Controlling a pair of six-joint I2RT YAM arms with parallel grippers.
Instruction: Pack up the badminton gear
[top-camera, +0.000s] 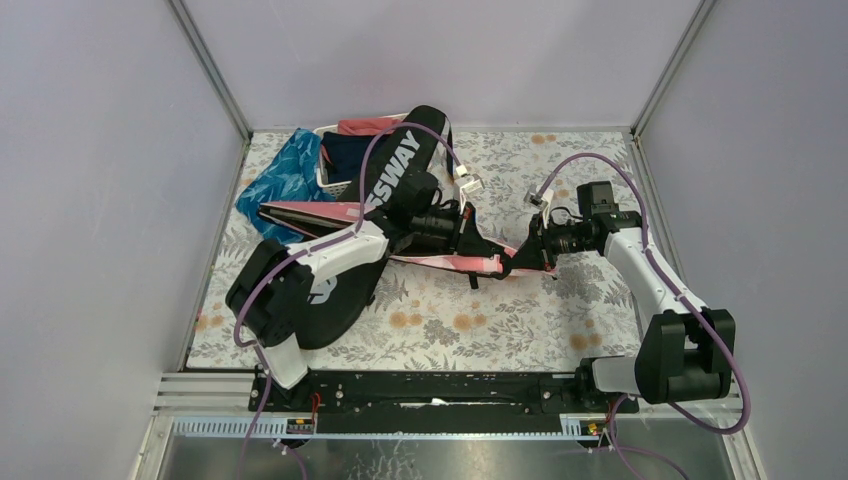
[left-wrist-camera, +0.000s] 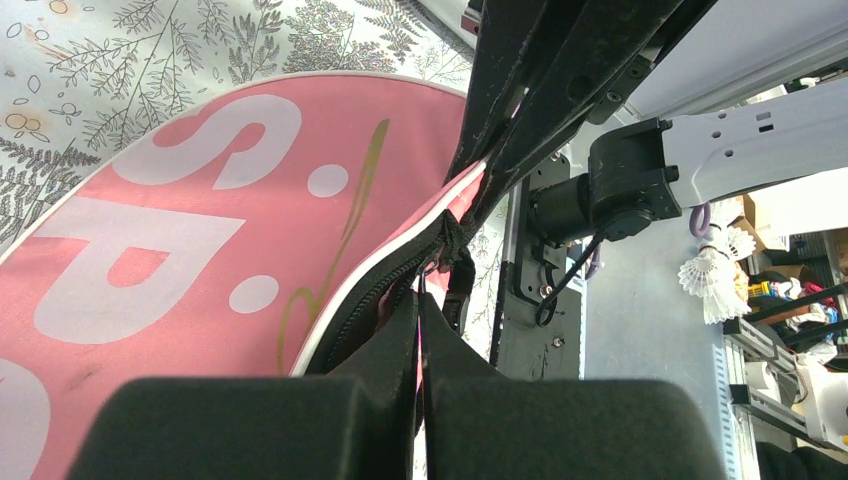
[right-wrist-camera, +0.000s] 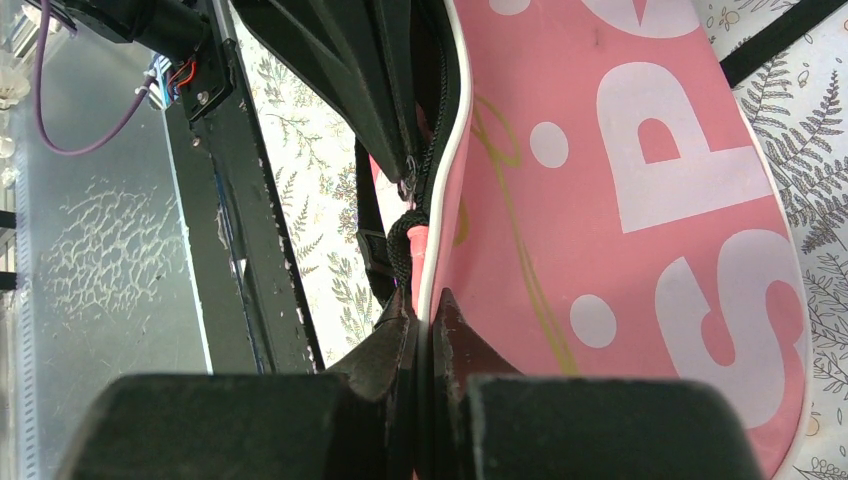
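Observation:
A pink racket bag (top-camera: 459, 263) with white lettering lies across the table, its zipper (left-wrist-camera: 363, 305) along the edge. My left gripper is shut at the zipper near the bag's tip; whether its fingertips pinch the small puller cannot be told. My right gripper is shut on the bag's white-piped edge beside the zipper's end, close to the left gripper. A long black bag (top-camera: 340, 315) lettered in white lies beneath the left arm and the pink bag.
A white basket (top-camera: 333, 186) with folded dark and pink cloth stands at the back left, beside a crumpled blue bag (top-camera: 275, 180). The table (top-camera: 440, 330) is bare at the front middle and back right.

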